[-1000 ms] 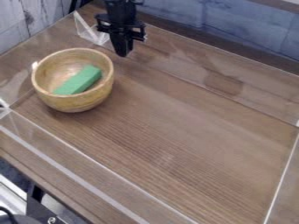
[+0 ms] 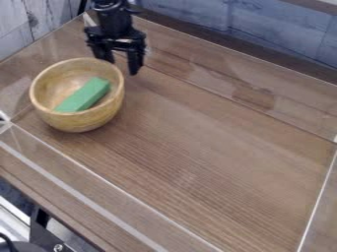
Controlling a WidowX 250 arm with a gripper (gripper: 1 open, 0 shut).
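Note:
A wooden bowl (image 2: 106, 107) sits on the left side of the table, with a green rectangular block (image 2: 85, 96) lying in it. At the top, behind the bowl, is my dark gripper (image 2: 116, 44), small and blurred; its fingers point down near the tabletop, and I cannot make out what, if anything, is between them.
The middle and right of the wooden table are bare. A blue-grey surface runs along the back right edge, and a pale edge borders the table at the left.
My gripper has shifted left from where it was above and behind the bowl. The bowl and green block have shifted slightly to the left and toward the front.

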